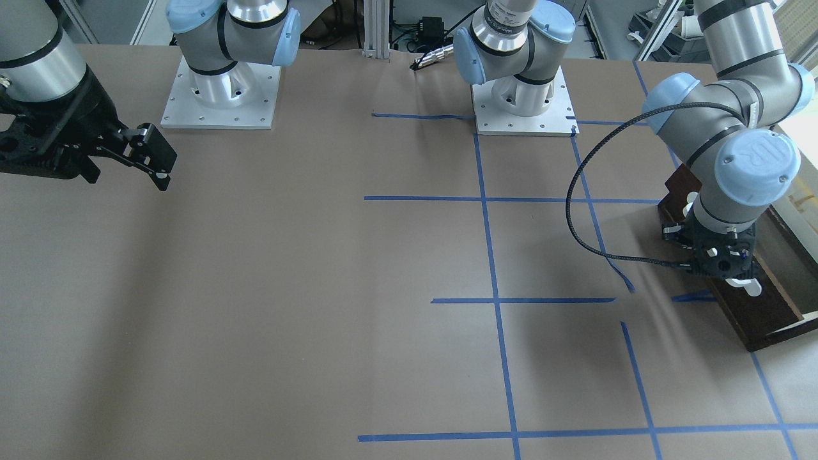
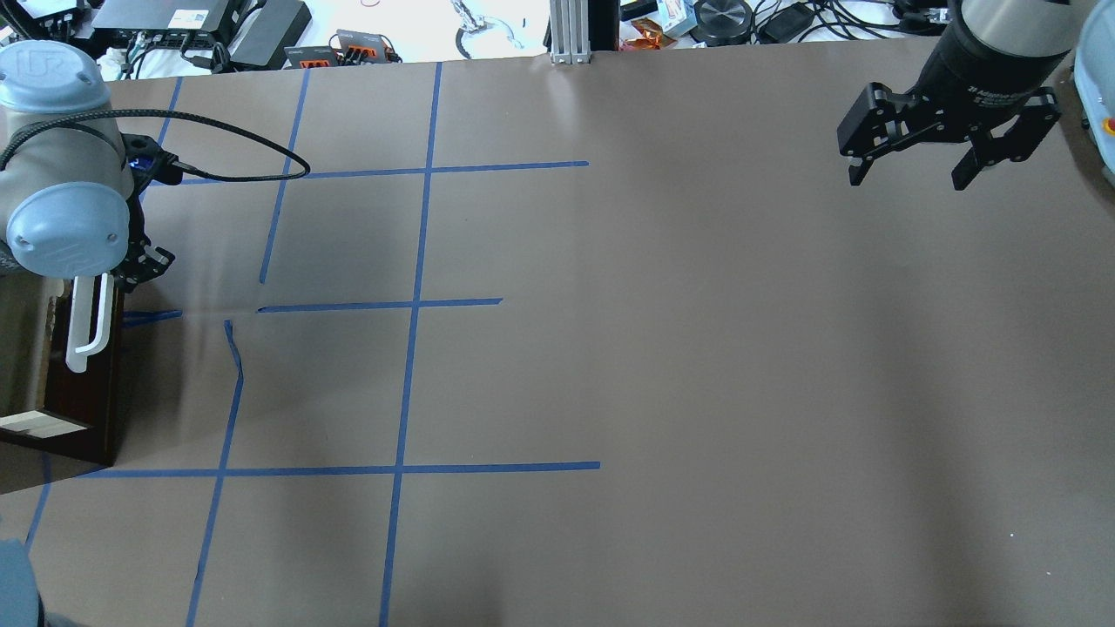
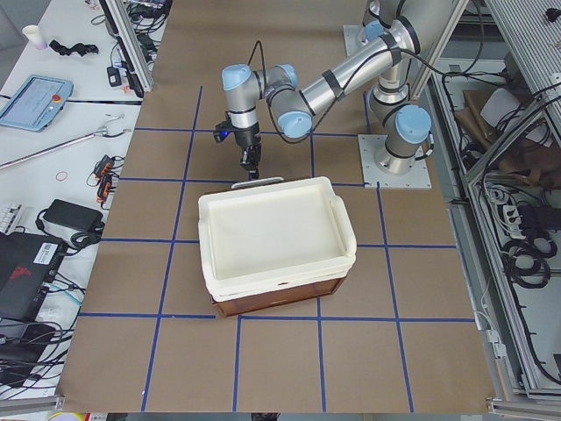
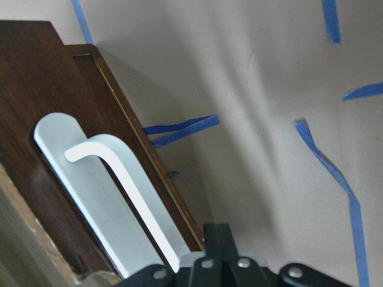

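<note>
A dark wooden drawer box (image 1: pixel 736 310) with a white handle (image 4: pixel 134 191) sits at the right of the front view and at the left of the top view; in the left view a white tray (image 3: pixel 274 237) shows on top of its brown body. My black gripper is at the handle's near end in the wrist view, low over the drawer front. Its fingertips look close together at the handle, but whether it grips it is unclear; in the front view the arm's housing hides them.
Another arm's black gripper (image 2: pixel 946 146) hangs above the table, away from the box. Further arm bases (image 1: pixel 525 122) stand at the back. The taped middle of the table (image 1: pixel 345 268) is clear.
</note>
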